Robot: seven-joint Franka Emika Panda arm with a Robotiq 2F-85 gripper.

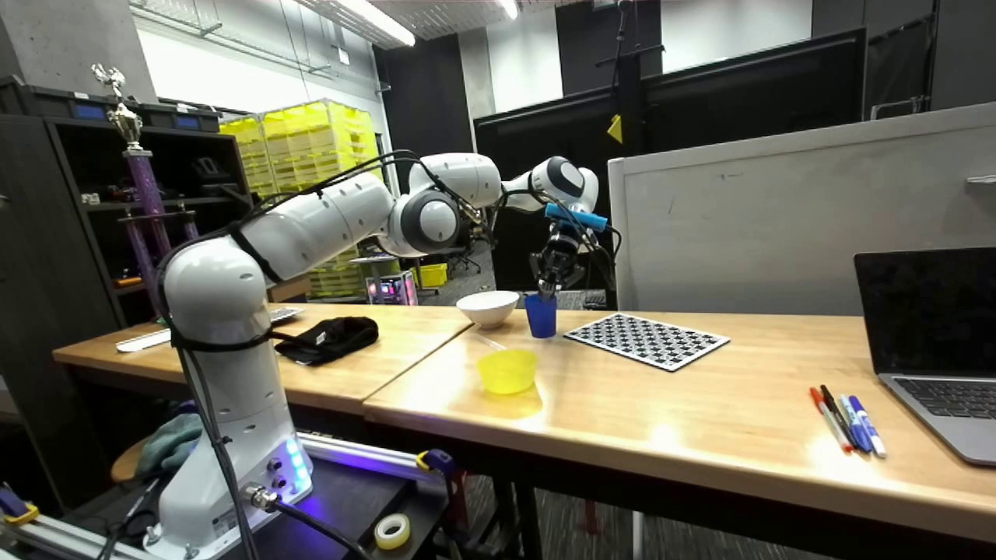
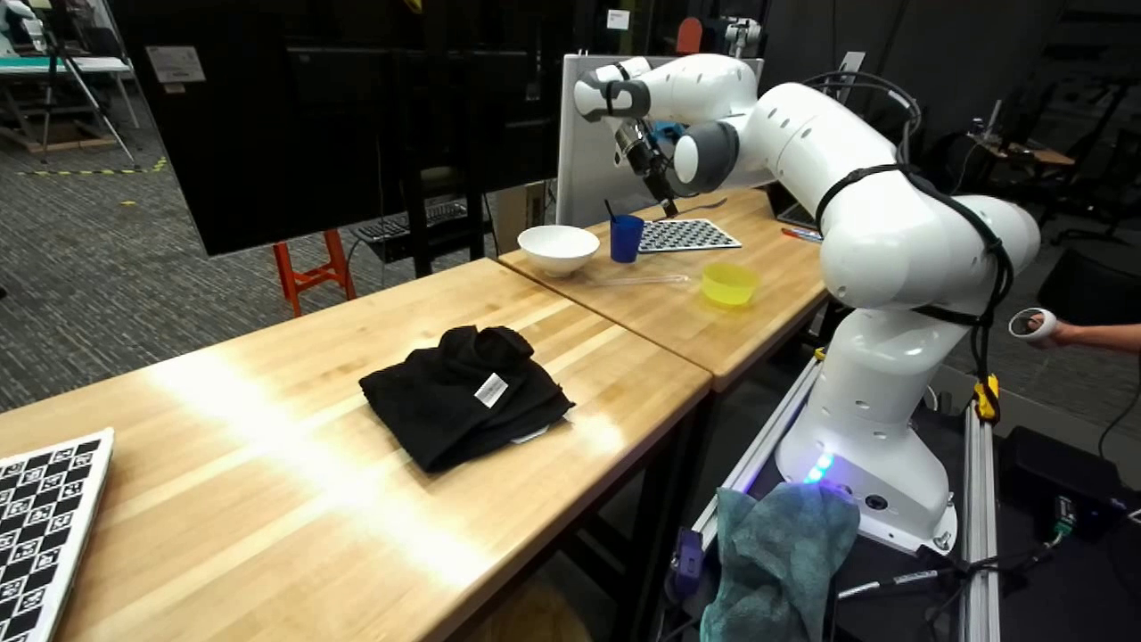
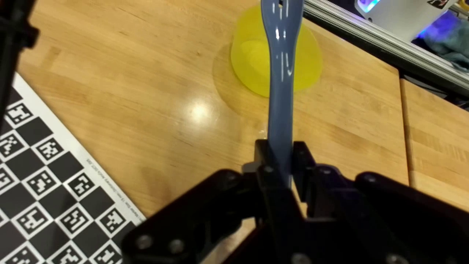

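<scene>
A grey-blue utensil, fork-like at its far end, is clamped in my gripper and points up the wrist view. In exterior view 2 my gripper hangs above the table, right of the blue cup, with the utensil sideways between its fingers. A dark stick-like thing pokes out of that cup. From exterior view 1, the gripper overlaps the rim of the blue cup. The yellow bowl lies partly behind the utensil in the wrist view.
A white bowl stands left of the cup, and a clear stick-like item lies in front. The checkered board is right of the cup. Black cloth covers part of the other table. Pens and a laptop sit far right.
</scene>
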